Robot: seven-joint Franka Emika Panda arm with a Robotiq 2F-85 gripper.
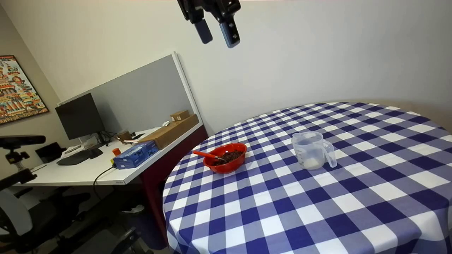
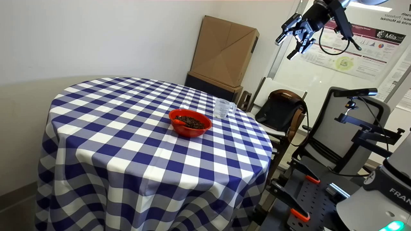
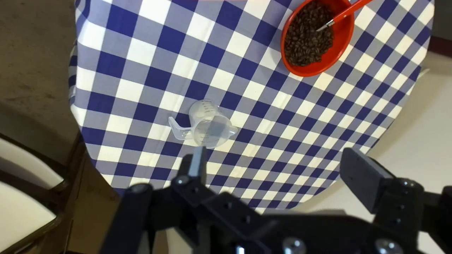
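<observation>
High above the table, my gripper (image 1: 218, 39) is open, with empty space between its fingers. In the wrist view its two fingers (image 3: 362, 180) stand wide apart. A red bowl (image 1: 231, 165) holding dark brown beans (image 3: 305, 36) sits on the checkered cloth. A spoon with a red handle (image 1: 204, 154) rests in the bowl, its metal end among the beans. To one side of the bowl stands a clear measuring cup (image 1: 308, 151), upright, its handle (image 3: 178, 129) pointing away from the bowl. The cup looks empty. My gripper touches neither of them.
A blue and white checkered cloth (image 2: 115, 111) covers the round table, with free room around bowl and cup. Beyond it are a white desk (image 1: 84, 169) with a blue box (image 1: 135, 154), a chair with a bag (image 2: 283, 109) and a large cardboard box (image 2: 225, 50).
</observation>
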